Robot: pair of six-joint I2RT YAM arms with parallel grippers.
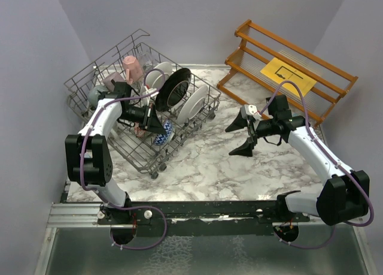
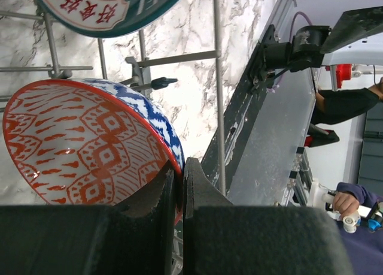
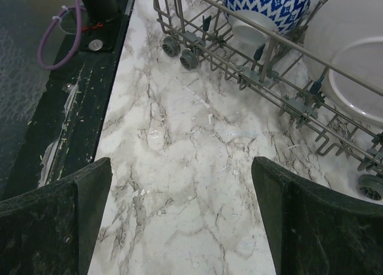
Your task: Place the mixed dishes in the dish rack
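In the left wrist view, a bowl (image 2: 84, 143) with a red-patterned inside and blue-and-white outside stands tilted on its side, its rim between the fingers of my left gripper, which is shut on it. From above, the same bowl (image 1: 164, 134) sits within the front part of the wire dish rack (image 1: 139, 155). A green-rimmed bowl with red writing (image 2: 114, 11) is beside it in the left wrist view. My right gripper (image 1: 240, 134) stands open over the bare table to the right of the rack, nothing between its fingers.
White plates (image 1: 192, 104), a black-rimmed plate (image 1: 173, 89) and pink cups (image 1: 133, 68) fill the rack's back and right. An empty wooden rack (image 1: 287, 65) stands at the back right. Marble table (image 1: 221, 173) between the two racks is clear.
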